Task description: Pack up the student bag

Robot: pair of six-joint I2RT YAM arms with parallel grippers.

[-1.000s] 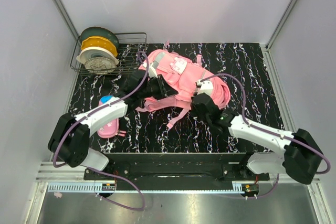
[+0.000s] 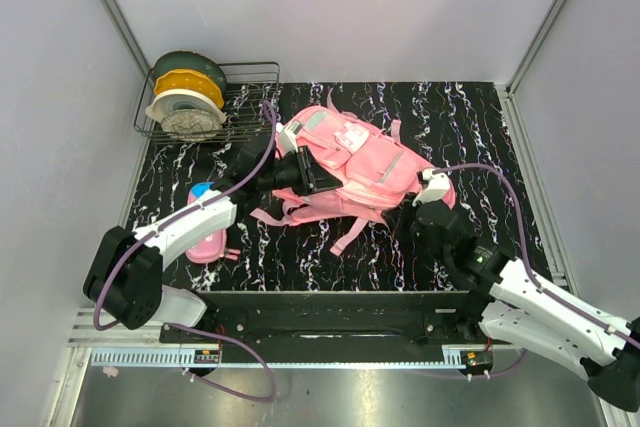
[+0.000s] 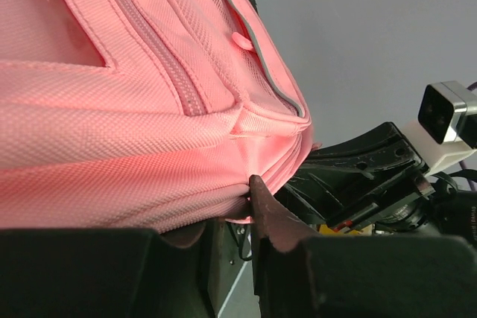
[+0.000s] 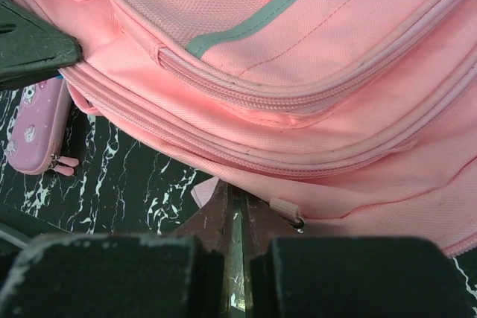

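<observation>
The pink student bag [image 2: 365, 157] lies tilted on the dark marbled table, its zipped pockets facing up. My left gripper [image 2: 338, 185] is at the bag's front side. In the left wrist view a narrow gap shows between its fingers, with the bag's folded seam at the tips. At the bag's front right corner, my right gripper [image 2: 402, 219] is shut on the bag's lower edge; the right wrist view shows its fingers [image 4: 257, 217] nearly together under the cloth, beside a zip pull [image 4: 285, 209]. A pink pencil case [image 2: 208, 246] lies to the left, partly under the left arm.
A blue item [image 2: 200, 190] shows beside the left arm, mostly hidden. At the back left, a wire rack [image 2: 255, 97] holds several plates [image 2: 190, 82]. A bag strap [image 2: 349, 236] trails toward the front edge. Table space is free at the right and front.
My right gripper has moved right and toward the front. The bag has shifted slightly right and its right end has been drawn out. My left gripper has stayed nearly in place.
</observation>
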